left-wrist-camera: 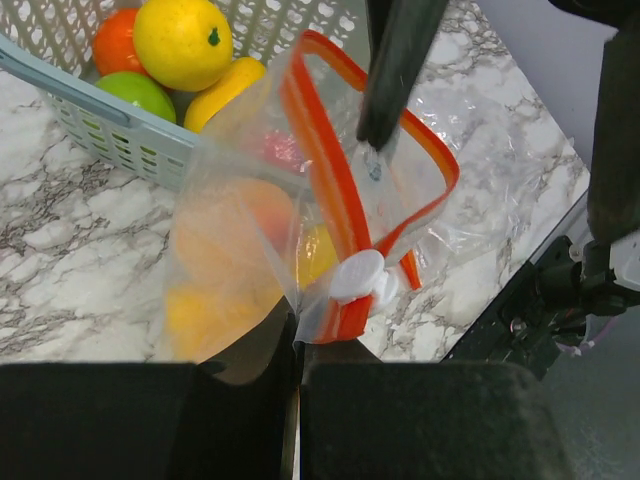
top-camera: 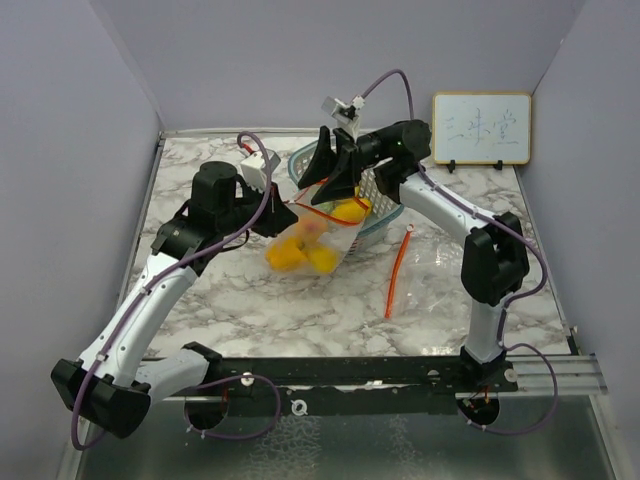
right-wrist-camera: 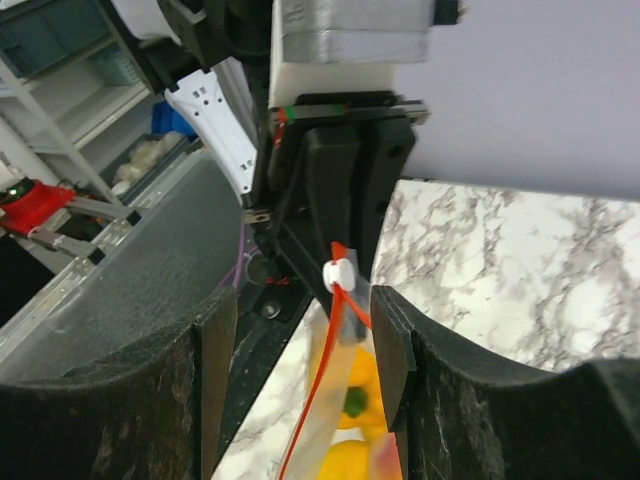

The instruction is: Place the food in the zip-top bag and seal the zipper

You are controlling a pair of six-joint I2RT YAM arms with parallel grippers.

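My left gripper (top-camera: pixel 288 222) is shut on the corner of the clear zip top bag (left-wrist-camera: pixel 215 215), close to its white slider (left-wrist-camera: pixel 357 276). Yellow and orange food (top-camera: pixel 287 254) hangs inside the bag, blurred by the plastic. The orange-red zipper edge (left-wrist-camera: pixel 325 160) gapes in a loop. At this mouth stands my right gripper, open, its two fingers apart. In the left wrist view, one right finger (left-wrist-camera: pixel 400 75) reaches within the loop and the other stays outside. The right wrist view shows the zipper edge running between those fingers, which do not pinch it.
Behind the bag stands a pale blue-grey basket (top-camera: pixel 390 213) with more fruit, partly covered by the right gripper. A second clear bag (top-camera: pixel 435 285) with an orange-red zipper lies flat at right. A whiteboard (top-camera: pixel 482 128) is at the back. The front-left marble is clear.
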